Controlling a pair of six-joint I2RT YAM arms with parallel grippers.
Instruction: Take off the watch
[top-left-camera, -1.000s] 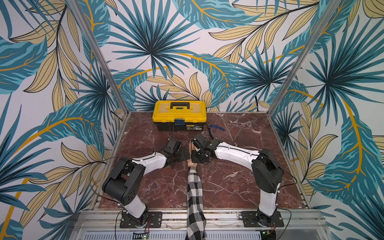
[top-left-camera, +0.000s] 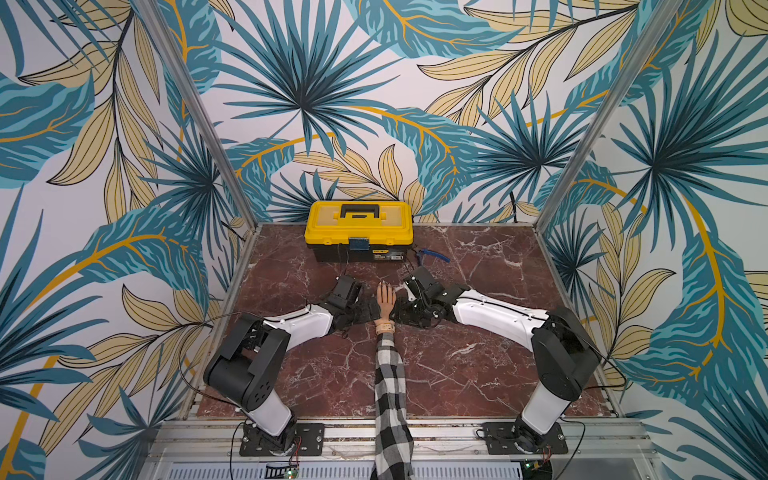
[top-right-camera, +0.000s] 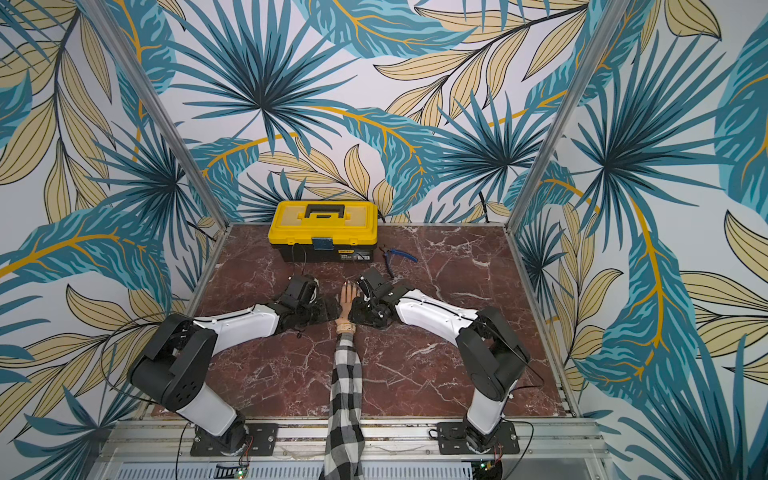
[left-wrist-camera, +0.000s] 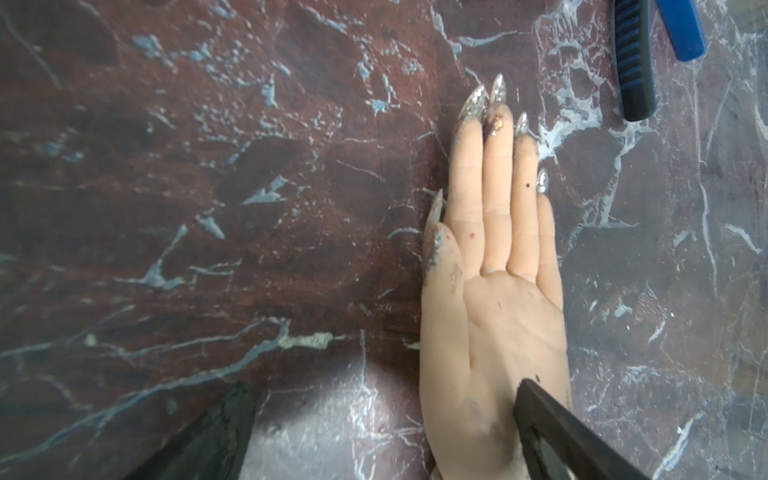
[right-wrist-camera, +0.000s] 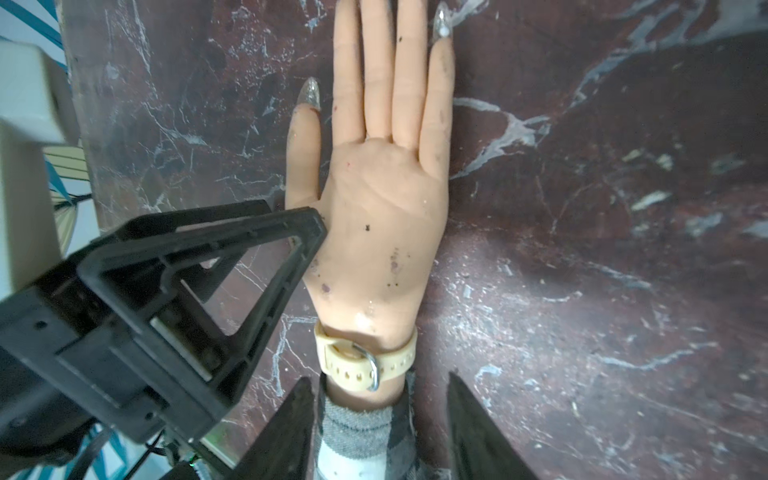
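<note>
A pale yellow watch strap circles the wrist of a mannequin hand that lies palm up. Its metal buckle faces upward; the dial is out of sight. My left gripper is open to the left of the hand, and one of its fingers crosses the palm's edge in the right wrist view. To the hand's right, my right gripper has its fingers apart, with no strap held between them. From above, the watch is a small pale band below both grippers.
A checked sleeve covers the forearm, which reaches in from the front edge. Behind the hand stands a yellow toolbox, with blue-handled pliers beside it. Both outer sides of the table are clear.
My right gripper has shifted right, away from over the hand, so more of the hand shows. The hand and sleeve have moved slightly. My left arm is nearly still.
</note>
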